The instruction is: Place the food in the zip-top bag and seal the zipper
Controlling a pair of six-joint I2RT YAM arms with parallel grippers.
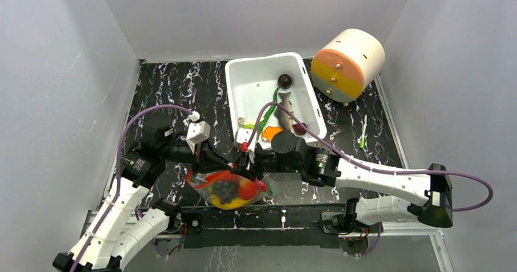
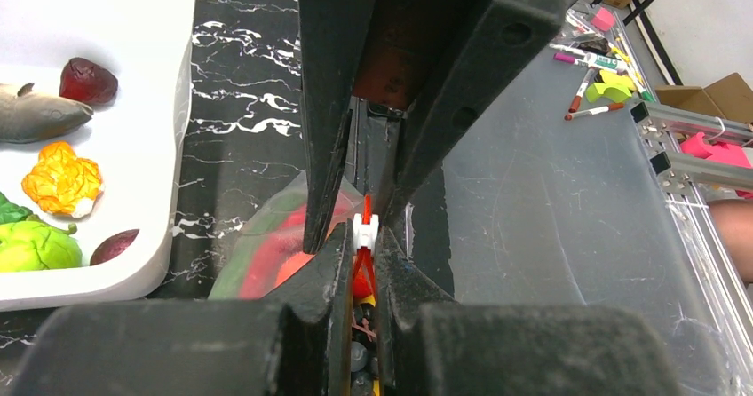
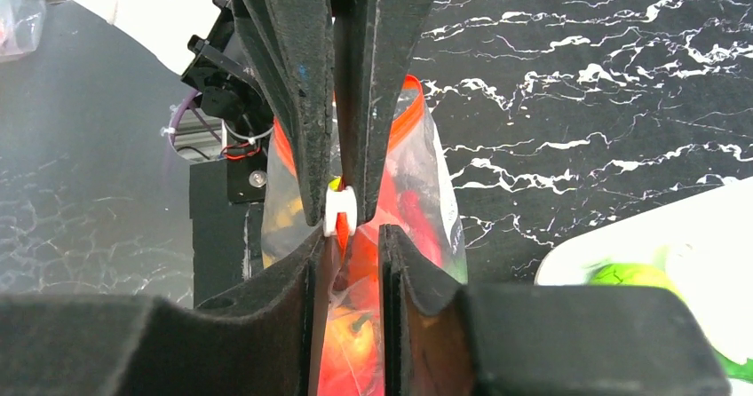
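A clear zip top bag (image 1: 218, 194) with an orange zipper edge hangs at the front of the counter, holding red, yellow and dark food. Its white zipper slider (image 2: 365, 232) sits between the tips of my left gripper, which is shut on it. My right gripper stands part open just beyond the slider, its fingers on either side of the bag's top edge. The left gripper's fingers (image 3: 302, 147) reach in from above in the right wrist view. From the top, both grippers meet over the bag and hide much of its zipper.
Behind the arms stands a white bin (image 1: 256, 89) with a fish (image 1: 285, 110), an orange cauliflower (image 2: 62, 179) and several other foods. A rounded drawer box (image 1: 347, 64) is at back right, a green-handled knife (image 1: 363, 139) in front of it. The counter's left back is clear.
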